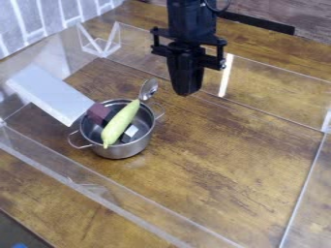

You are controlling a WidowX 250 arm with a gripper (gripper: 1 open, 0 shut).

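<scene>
A steel pot [128,145] sits on the wooden table at the left. A pale yellow-green corn cob [120,123] lies across it, alongside a dark purple object and a pale block inside. A silver spoon [147,89] is just above the pot's rim. A white cleaver-like sheet [56,95] leans left of the pot. My gripper [189,82] hangs at upper centre, above and right of the pot; whether its fingers are open or shut is unclear.
Clear acrylic edges border the wooden table [233,184]. A black strip lies behind the gripper. The right half of the table is clear. A white grated object [26,19] stands at the back left.
</scene>
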